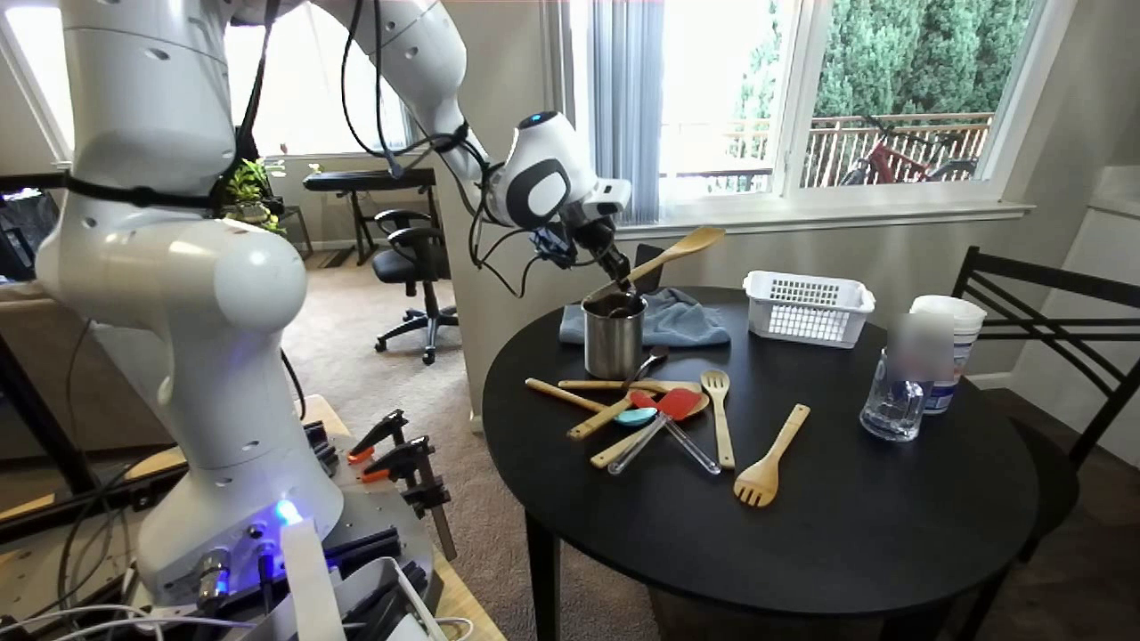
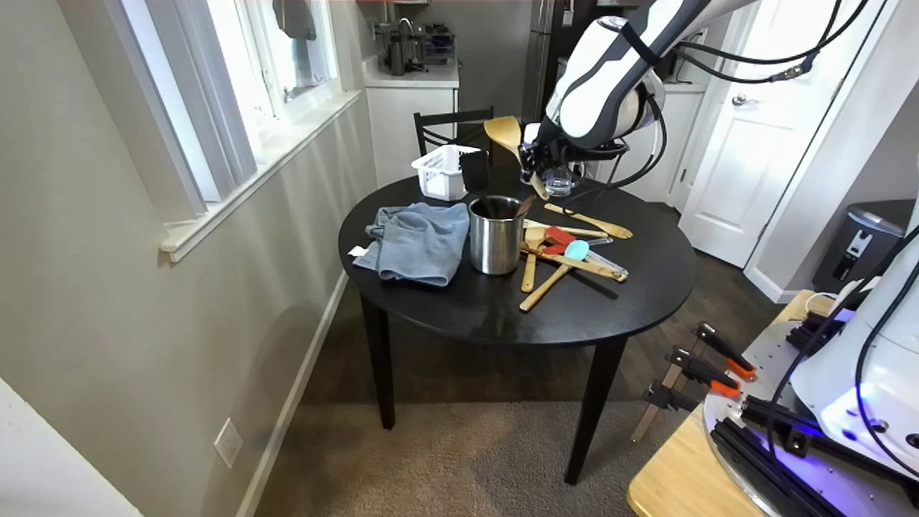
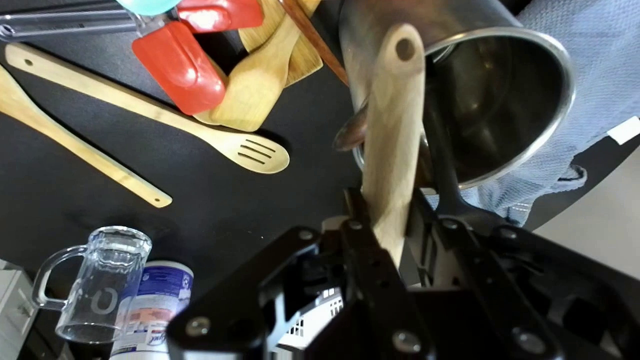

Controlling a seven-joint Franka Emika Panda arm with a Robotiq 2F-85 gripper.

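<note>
My gripper (image 1: 625,282) is shut on a wooden spoon (image 1: 696,240), just above the steel pot (image 1: 614,340). The spoon is tilted, its broad end up and away from the pot in exterior view 1. In the wrist view, its handle end (image 3: 393,114), with a hole in it, points past the fingers and overlaps the rim of the pot (image 3: 567,72). Whether the handle touches the rim cannot be told. A black utensil (image 2: 474,172) stands inside the pot, close beside my gripper (image 2: 534,164).
Several wooden and silicone utensils (image 1: 679,404) lie heaped in front of the pot, a wooden fork (image 1: 761,477) apart from them. A grey-blue cloth (image 2: 422,241) lies beside the pot. Farther off stand a white basket (image 1: 809,310) and a glass mug (image 1: 893,401). The table's front right is clear.
</note>
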